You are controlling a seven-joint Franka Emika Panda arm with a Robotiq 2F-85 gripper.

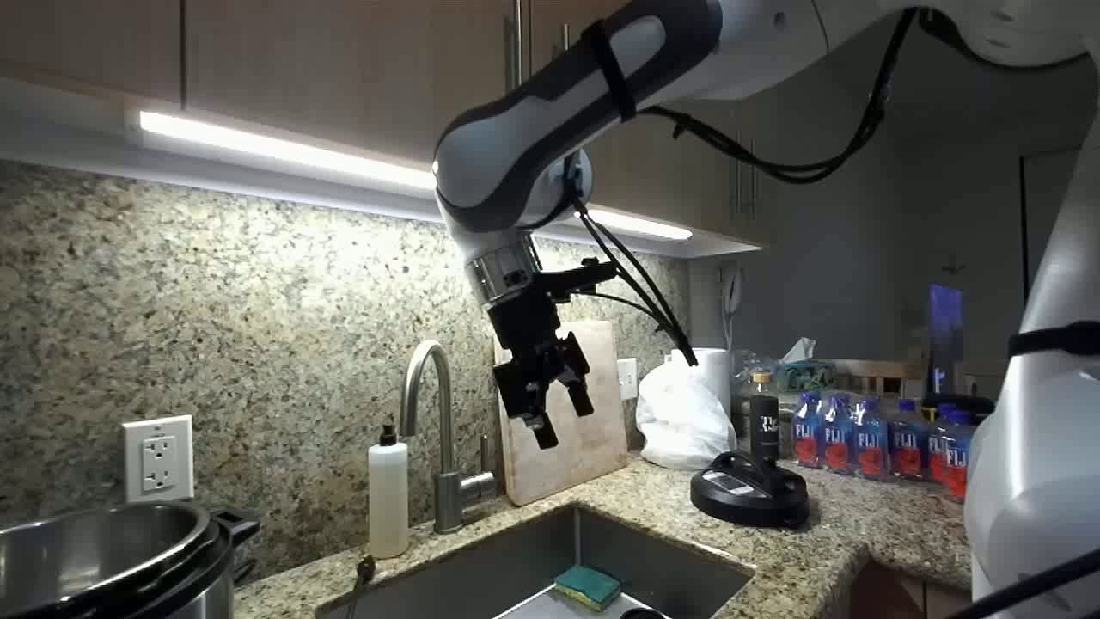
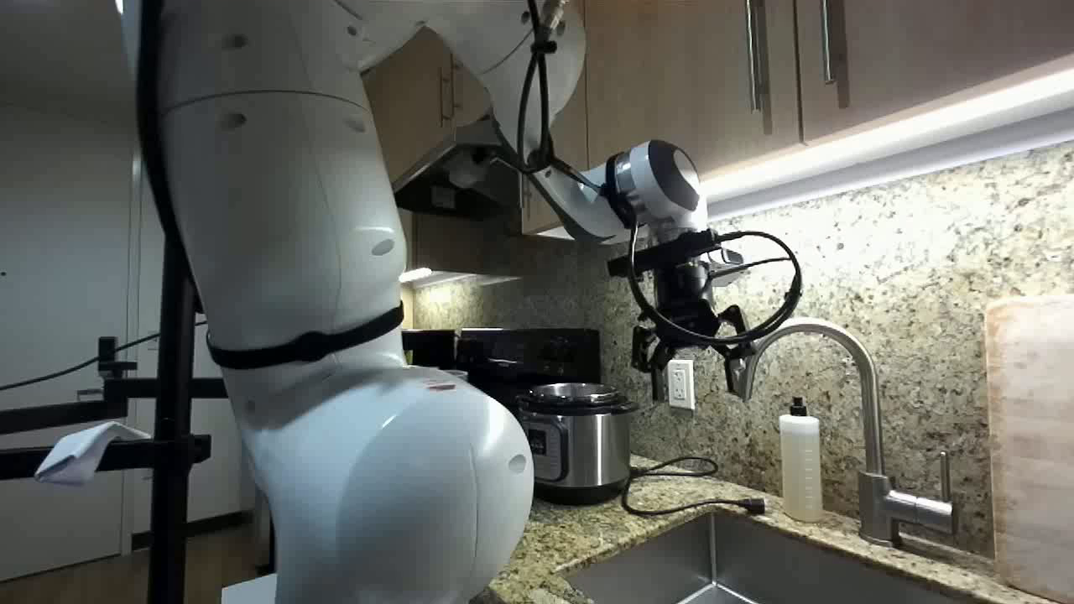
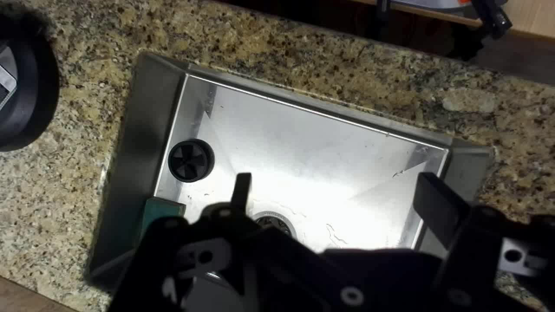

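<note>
High above the steel sink hangs my black gripper, its two fingers spread wide with nothing between them. In exterior view 1 the gripper is in front of the cutting board and to the right of the faucet. A green and yellow sponge lies in the sink; the wrist view shows only part of the sponge, against the sink wall. A round black drain stopper rests on the sink floor near one side, apart from the open drain.
Beside the faucet stands a soap bottle. The wooden cutting board leans on the backsplash. A black lid and several water bottles occupy the right counter; a pressure cooker and loose cable are on the other side.
</note>
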